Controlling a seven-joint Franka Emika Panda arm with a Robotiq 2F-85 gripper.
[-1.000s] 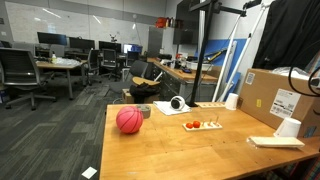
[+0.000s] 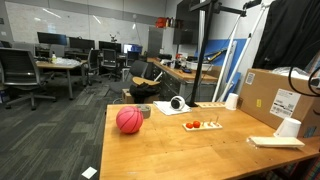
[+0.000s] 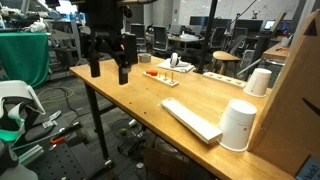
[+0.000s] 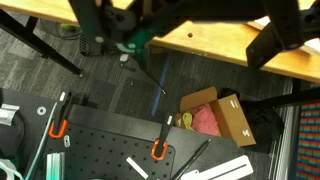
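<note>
Near the front of exterior view 2 my dark gripper (image 3: 110, 75) hangs over the table's edge, its two fingers well apart and nothing between them. The wrist view also shows the gripper open, above the wooden edge and the floor. A red ball (image 2: 129, 119) rests at the table's left side. On the wooden table (image 2: 160, 150) lies a white board with red pieces (image 2: 202, 126), beyond the gripper. A white cup (image 2: 288, 128) stands at the right, behind a long white block (image 2: 276, 142).
A large cardboard box (image 2: 275, 95) borders the table on the right. A second white cup (image 2: 231, 101) and a white ring-shaped item (image 2: 178, 102) stand farther back. An open carton (image 4: 230, 115) sits below the table edge. The table's front middle is clear.
</note>
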